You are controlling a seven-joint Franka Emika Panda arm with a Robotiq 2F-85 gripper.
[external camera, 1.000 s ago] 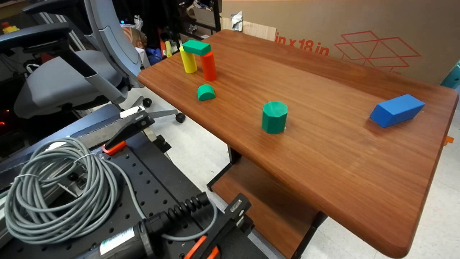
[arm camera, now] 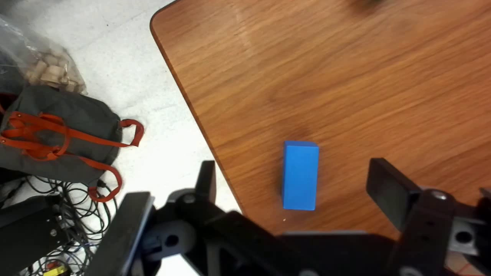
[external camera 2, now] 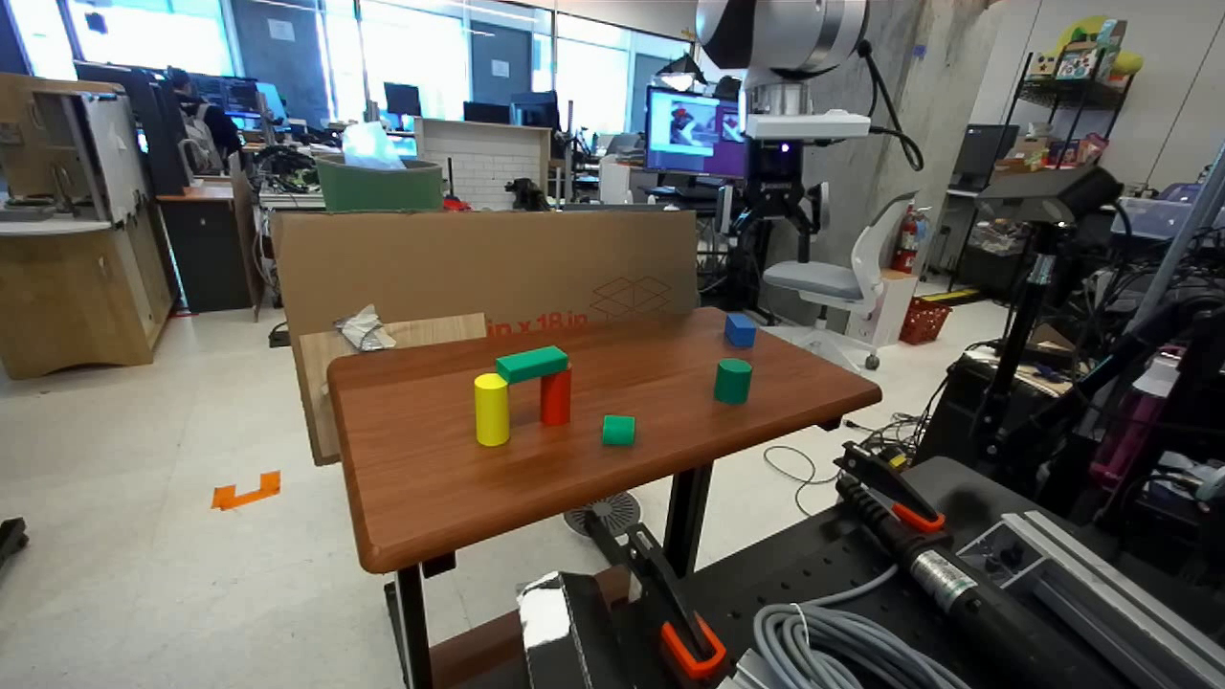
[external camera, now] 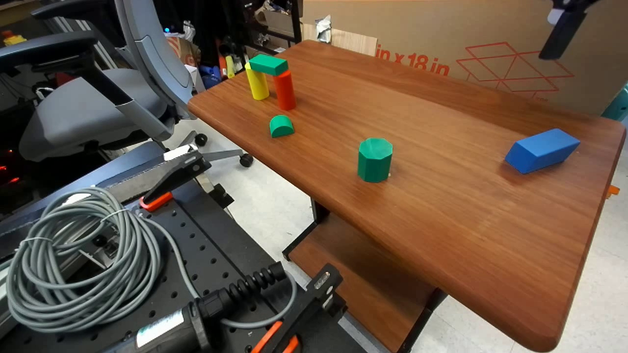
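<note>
Below my open gripper in the wrist view lies a blue block [arm camera: 300,177], flat on the table, with wide gaps to both fingers. Exterior view 1 shows only one dark finger [external camera: 561,35] at the top right, above and behind the blue block [external camera: 542,150]. A green octagonal block [external camera: 375,160] stands upright near the table's middle. At the far left a green bar [external camera: 269,64] bridges a yellow cylinder [external camera: 257,83] and a red cylinder [external camera: 285,90]. In front of them rests a small green half-round block [external camera: 281,126].
The wooden table [external camera: 447,229] is bare between the green octagonal block and the blue block. A large cardboard box [external camera 2: 459,264] stands along its back edge. A dark bag with orange straps [arm camera: 60,128] lies on the floor beside the table.
One finger of my gripper has come into exterior view 1 from the top right, where none showed before. The blocks have stayed in place.
</note>
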